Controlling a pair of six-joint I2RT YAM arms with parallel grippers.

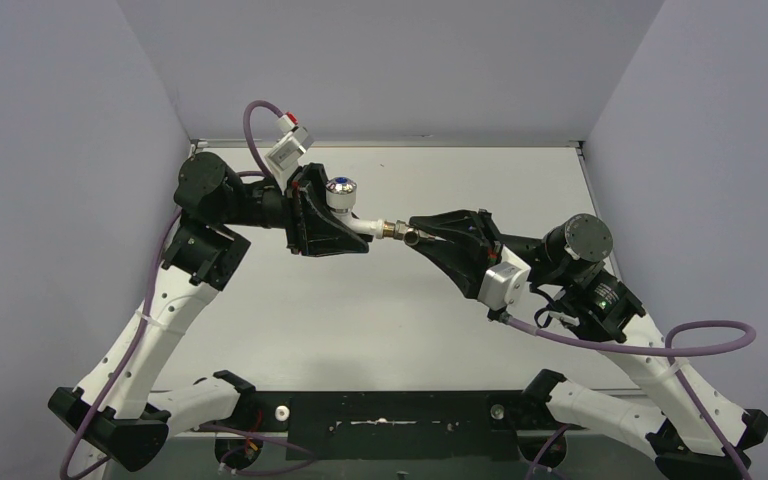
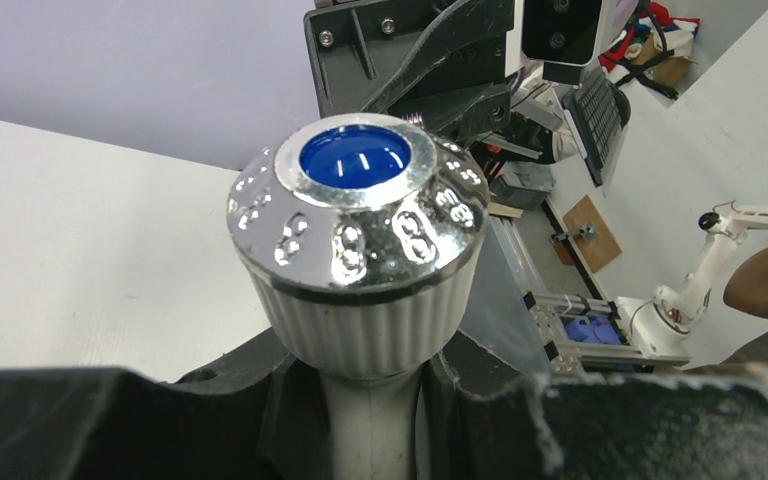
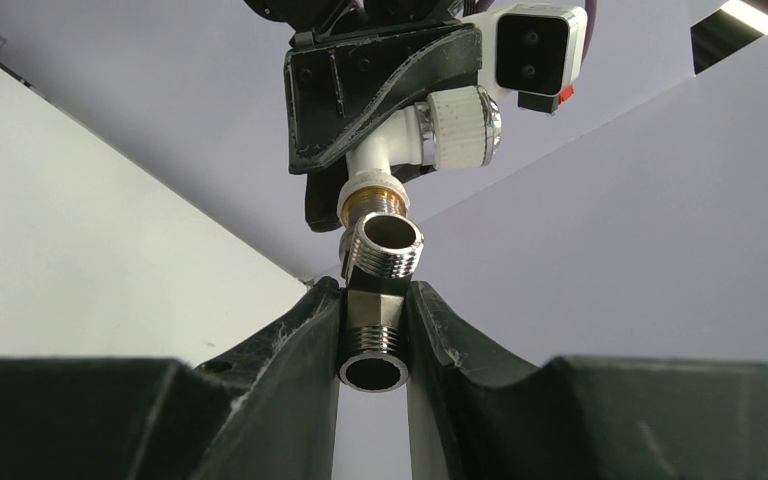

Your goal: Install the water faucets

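Observation:
My left gripper (image 1: 358,228) is shut on a white faucet (image 2: 350,240) with a chrome, blue-topped knob. In the top view its threaded brass end points right. Opposite it, my right gripper (image 1: 422,232) is shut on a metal tee fitting (image 3: 375,305) with threaded ends. Faucet and fitting line up end to end above the table and appear to touch at the brass thread (image 3: 373,203). How far the thread sits inside the fitting cannot be told.
The white table (image 1: 390,330) below both arms is bare. Grey walls (image 1: 390,70) close it in at the back and both sides. A purple cable (image 1: 640,350) loops off the right arm.

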